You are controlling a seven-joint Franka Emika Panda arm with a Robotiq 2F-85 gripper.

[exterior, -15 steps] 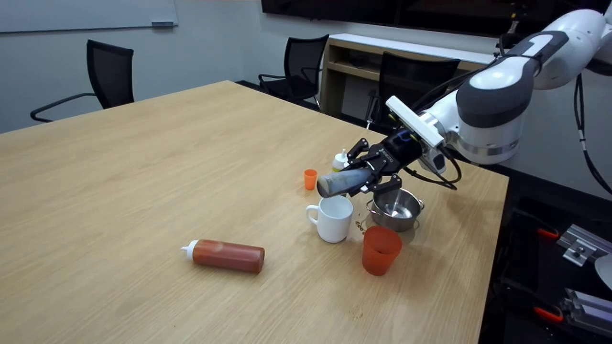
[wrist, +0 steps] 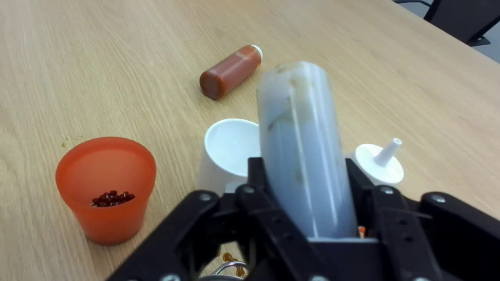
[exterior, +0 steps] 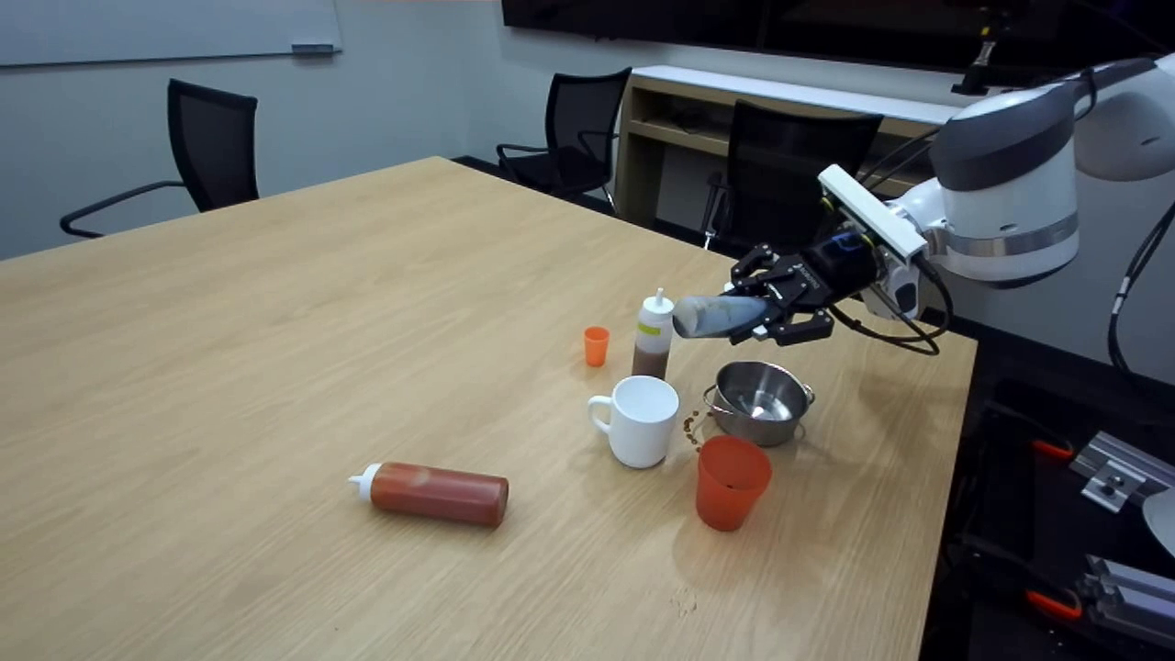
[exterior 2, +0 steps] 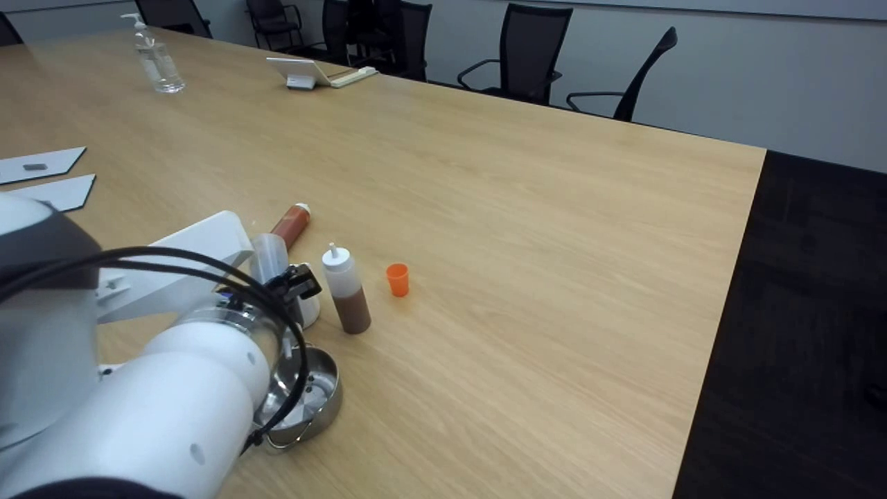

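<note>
Shut on a cloudy, translucent tube-like container (wrist: 300,136), my gripper (exterior: 766,308) hangs above the table near the metal pot (exterior: 760,402). The container lies tilted, its far end pointing toward the table's middle and brown smears on its side. In exterior view 2 the container (exterior 2: 268,259) is partly hidden by the arm. A white mug (exterior: 642,420) stands below and in front of it. Beside the mug is an upright squeeze bottle (exterior: 653,341) with brown contents. A larger red cup (wrist: 106,187) holds a few dark beans.
A red sauce bottle (exterior: 441,492) lies on its side toward the front. The small orange cup (exterior: 596,346) stands by the upright bottle. Brown drops (exterior: 691,428) spot the table between mug and pot. Much of the table's left side is clear.
My gripper has drawn back to the right and up with the container, away from over the mug. More of the upright squeeze bottle now shows. The things on the table have stayed put.
</note>
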